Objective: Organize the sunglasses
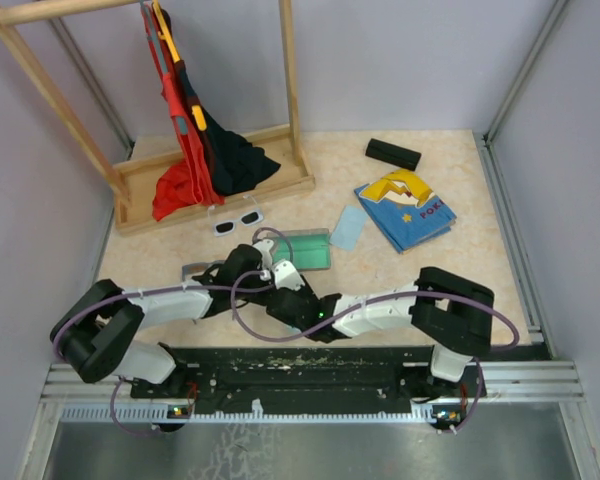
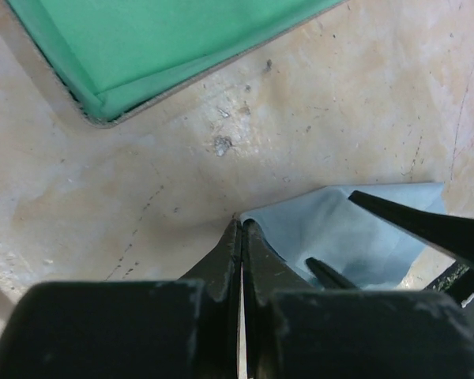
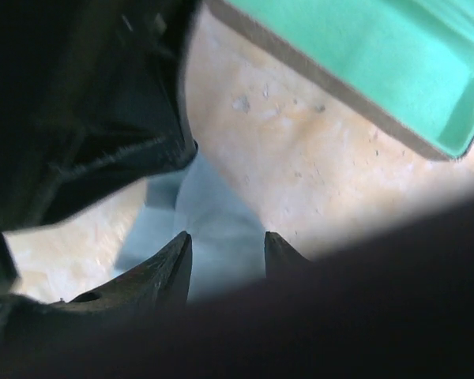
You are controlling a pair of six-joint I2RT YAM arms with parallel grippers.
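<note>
White-framed sunglasses (image 1: 250, 216) lie on the table before the wooden rack. A grey-blue cloth (image 2: 340, 229) lies partly folded in front of the green-lined box (image 2: 142, 39). My left gripper is shut on a corner of this cloth, which shows at its fingertips. Lower on the same cloth (image 3: 213, 209), my right gripper stands open, its fingertips apart over the fabric. Both arms hide most of the cloth from above. At the back right is a black case (image 1: 393, 153).
A second light blue cloth (image 1: 348, 228) and a blue-and-yellow folded bag (image 1: 410, 208) lie to the right. Red and dark clothes hang on the wooden rack (image 1: 130, 195) at back left. The two grippers are very close together.
</note>
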